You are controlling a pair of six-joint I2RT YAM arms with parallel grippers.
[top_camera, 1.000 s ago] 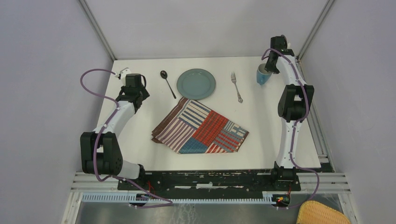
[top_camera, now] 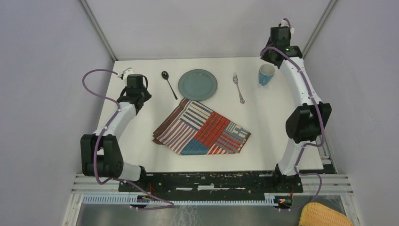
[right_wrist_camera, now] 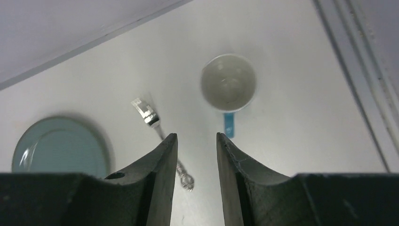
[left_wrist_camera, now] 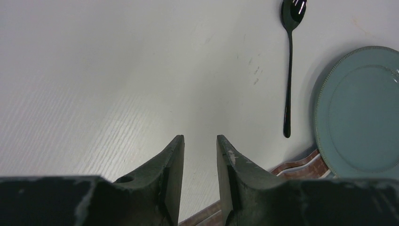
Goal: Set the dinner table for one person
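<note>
A grey-green plate [top_camera: 197, 84] lies at the back middle of the white table, with a black spoon [top_camera: 170, 86] to its left and a silver fork [top_camera: 238, 88] to its right. Upright beyond the fork stands a blue mug [top_camera: 266, 75], pale inside, its handle toward the front. My right gripper is raised above the table, open and empty, clear of the mug [right_wrist_camera: 228, 82]. Over bare table left of the spoon [left_wrist_camera: 288, 75], my left gripper is also open, nothing between its fingers.
A folded patchwork cloth [top_camera: 202, 129] covers the middle front, its back corner close to the plate's front edge. Walls close in the back and both sides. Bare table [top_camera: 268, 136] lies right of the cloth. A wicker basket [top_camera: 324, 215] sits off the front right.
The right gripper has risen off the mug and backed away, still open; mug, fork, spoon and plate stay put.
</note>
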